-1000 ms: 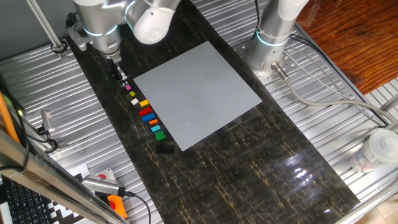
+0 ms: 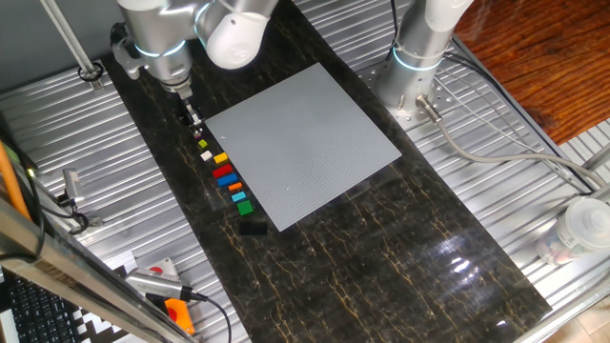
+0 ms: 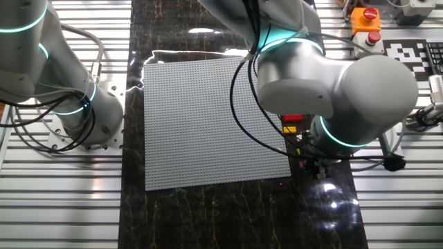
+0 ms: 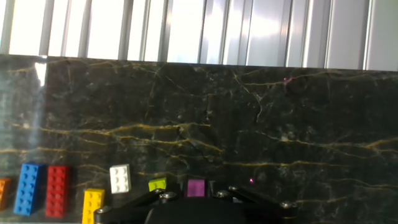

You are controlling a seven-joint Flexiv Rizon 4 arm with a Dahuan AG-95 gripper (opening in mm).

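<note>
A small purple brick [image 4: 196, 188] lies at the bottom centre of the wrist view. My gripper [image 2: 197, 126] is right at it, low over the dark tabletop just off the left corner of the grey baseplate; in the wrist view its dark fingers stand on both sides of the brick. Whether they touch it cannot be made out. Beside it sit a lime brick [image 4: 157, 184], a white brick [image 4: 119, 178] and a yellow brick [image 4: 93, 205]. Farther along are a red brick [image 4: 56, 190] and a blue brick [image 4: 26, 189]. The arm mostly hides the gripper in exterior view 2.
The grey baseplate [image 2: 303, 148] lies bare beside the row of bricks. Orange, light blue and green bricks [image 2: 245, 207] continue the row, with a black piece [image 2: 254, 229] at its end. The arm's base [image 2: 408, 81] stands beyond the plate. Dark tabletop toward the front is clear.
My gripper has come down slightly toward the purple brick, which now is mostly covered in exterior view 1. The other bricks and the baseplate have stayed put.
</note>
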